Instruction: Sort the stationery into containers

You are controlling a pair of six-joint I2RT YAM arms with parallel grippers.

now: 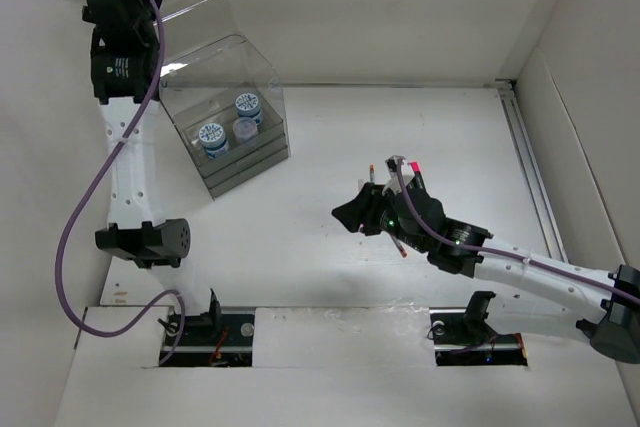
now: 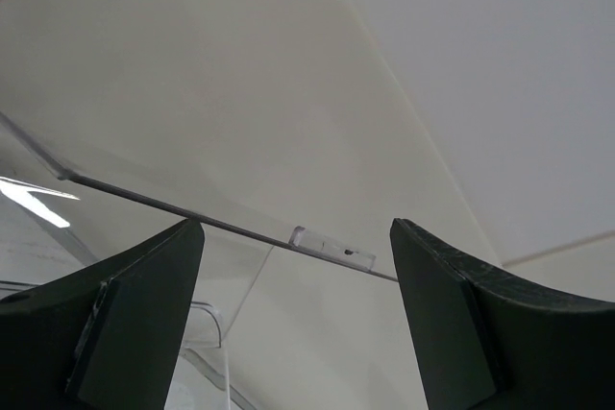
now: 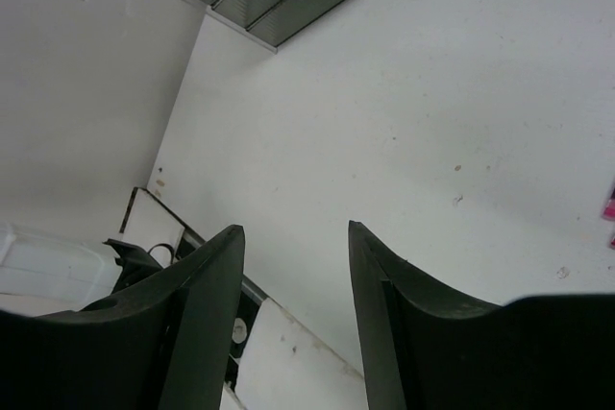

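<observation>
A clear acrylic case (image 1: 245, 167) on grey drawer tiers stands at the left back, lid raised, holding blue-lidded jars (image 1: 214, 138) and a smaller clear one. My left gripper is raised at that lid, open and empty. My right gripper is over the middle of the table, open with nothing between its fingers. Pens (image 1: 400, 248) and pink items (image 1: 414, 166) lie on the table, partly hidden under the right arm; pink ones also show at the right wrist view's edge.
The white table (image 1: 310, 257) is clear left of the right arm. Walls (image 1: 580, 147) bound the back and sides. The left arm's white link appears at the lower left of the right wrist view.
</observation>
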